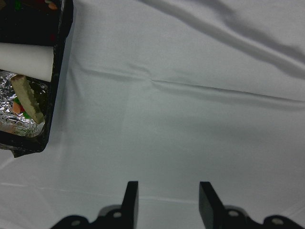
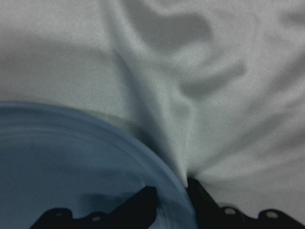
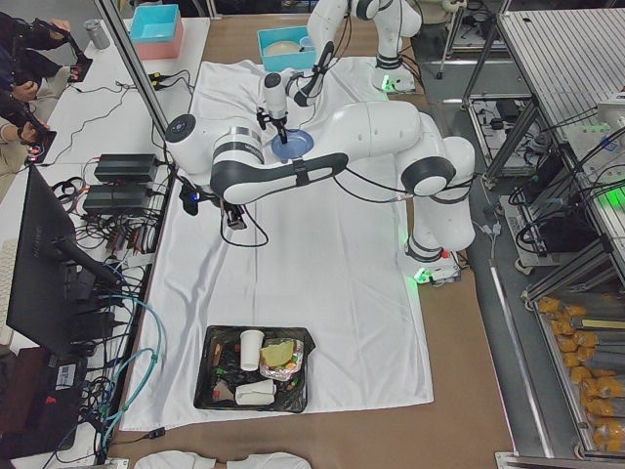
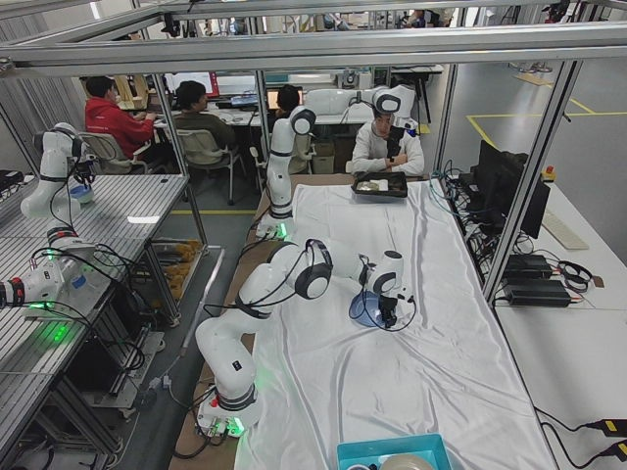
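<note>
A blue plate [image 4: 362, 309] lies on the white cloth and fills the lower left of the right wrist view. My right gripper is at its rim, one finger over the plate and one just outside; whether it grips the rim I cannot tell. My left gripper hangs open over bare cloth, nothing between its fingers. A black tray [image 1: 57, 62] beside it holds white cylinders, a foil container and food pieces.
A teal bin [image 4: 390, 448] with dishes stands at the far end from the black tray. The cloth between tray and plate is clear. Frame posts and monitors line the table's side.
</note>
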